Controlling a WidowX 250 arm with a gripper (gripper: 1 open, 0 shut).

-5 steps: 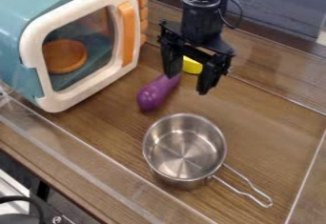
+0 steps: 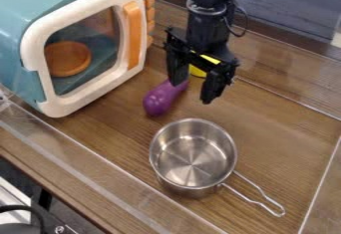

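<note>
My black gripper hangs open above the back middle of the wooden counter, fingers pointing down. Just below and behind it lie a purple eggplant and a yellow object, partly hidden by the gripper. I cannot tell whether either touches a finger. In front stands a steel saucepan with its handle toward the lower right.
A toy microwave in teal and white, with an orange disc inside, fills the upper left. The right side of the counter is clear. A wall runs along the back.
My gripper has shifted slightly over the last second, staying above the eggplant and yellow object. The objects on the counter look unmoved.
</note>
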